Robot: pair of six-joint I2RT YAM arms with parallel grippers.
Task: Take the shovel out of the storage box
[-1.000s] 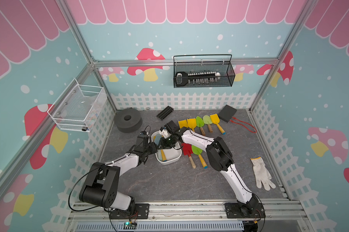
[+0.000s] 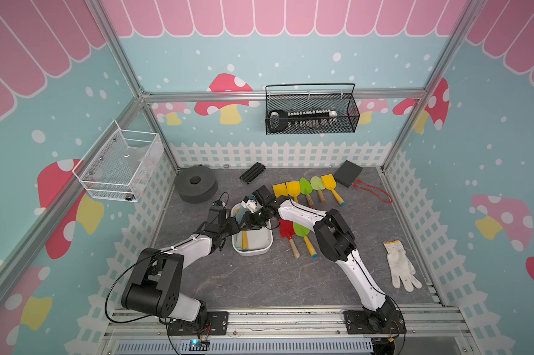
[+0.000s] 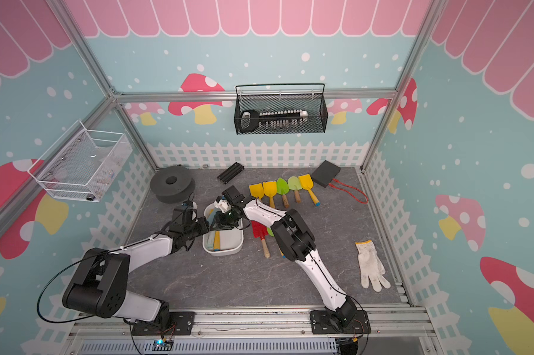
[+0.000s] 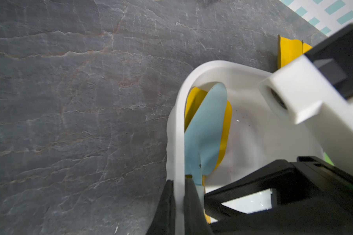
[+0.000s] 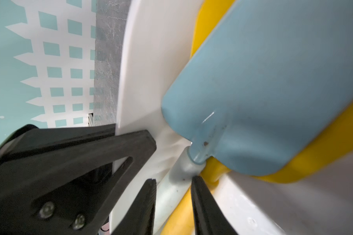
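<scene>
The white storage box point(image 2: 258, 245) holds a light blue shovel point(image 4: 205, 129) lying over a yellow one point(image 4: 194, 99), handles along the box's left side. My left gripper is shut at the box's left wall, the rim point(image 4: 179, 141) between its fingers. My right gripper is inside the box, fingers apart over the shovels' handles, just below the blue blade's neck point(image 5: 200, 148). Whether it touches the blue handle is unclear.
Several shovels point(image 2: 293, 188) lie behind and right of the box. A dark grey ring point(image 2: 196, 189) stands back left, a glove point(image 2: 402, 266) lies front right. The table's front middle point(image 2: 267, 284) is clear.
The box has shifted and turned slightly, its front end moving left over the last second. Both arms have moved very little.
</scene>
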